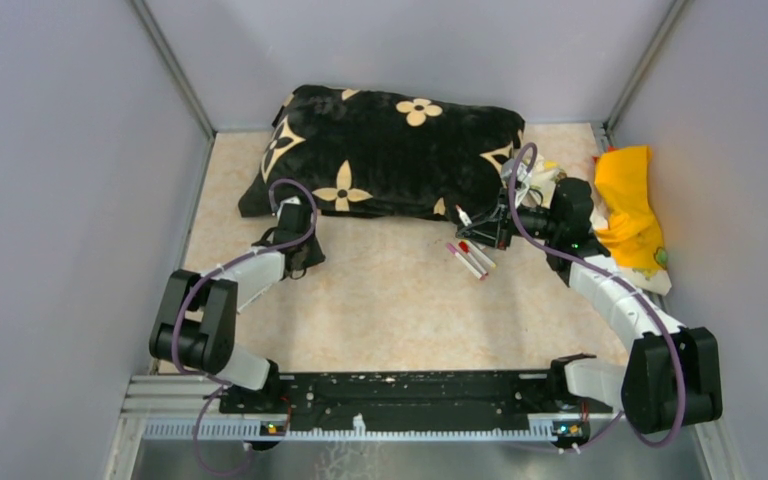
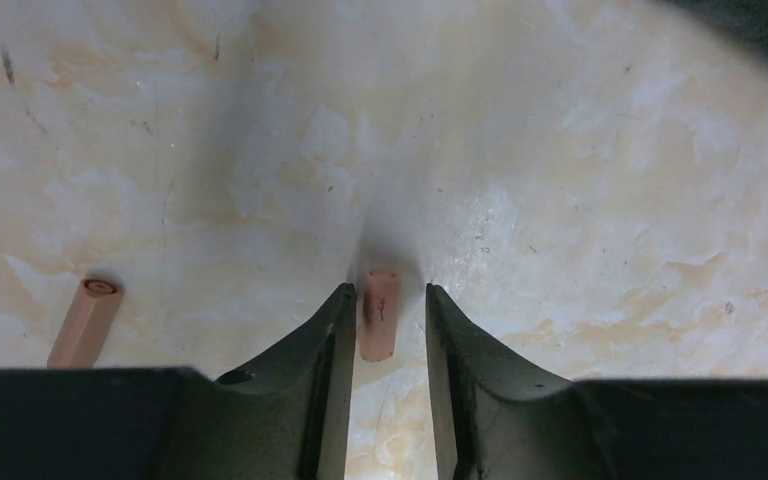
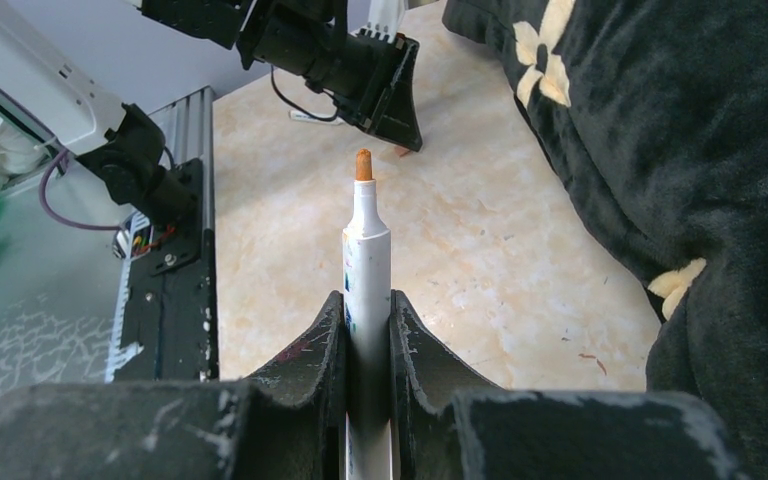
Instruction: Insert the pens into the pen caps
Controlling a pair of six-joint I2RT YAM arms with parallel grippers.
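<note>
An orange-brown pen cap lies on the table in the left wrist view, between the fingers of my left gripper. These stand apart, with a gap showing on the cap's right side; its left side is very close to the left finger. A second cap of similar colour lies off to the left. My right gripper is shut on a white pen, held with its orange tip pointing away from the gripper. Several pens with coloured ends lie side by side below the right gripper in the top view.
A dark flowered cushion fills the back of the table. Yellow cloth lies at the right. Near the left arm rests a white pen. The table's middle is clear.
</note>
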